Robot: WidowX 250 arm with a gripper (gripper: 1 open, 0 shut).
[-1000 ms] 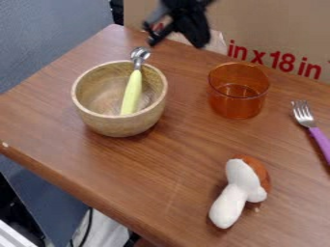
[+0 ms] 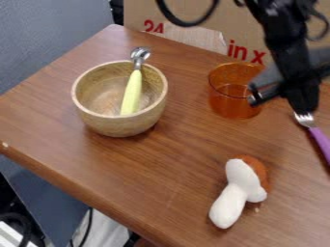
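The dark gripper (image 2: 287,82) is blurred at the upper right, over the right side of an orange translucent cup (image 2: 230,95) and above a purple-handled fork (image 2: 315,138); whether it is open or shut does not show. A wooden bowl (image 2: 96,104) on the left holds a scoop with a pale yellow handle (image 2: 131,94). A white-and-orange mushroom-shaped toy (image 2: 234,193) lies at the front right.
The wooden table (image 2: 142,183) has free room in the middle and front left. A cardboard box (image 2: 175,39) stands behind. The table's left front edge drops to a darker area with cables.
The gripper has moved right and lower, from above the back of the table near the bowl, past the orange cup toward the fork. The objects on the table look unmoved.
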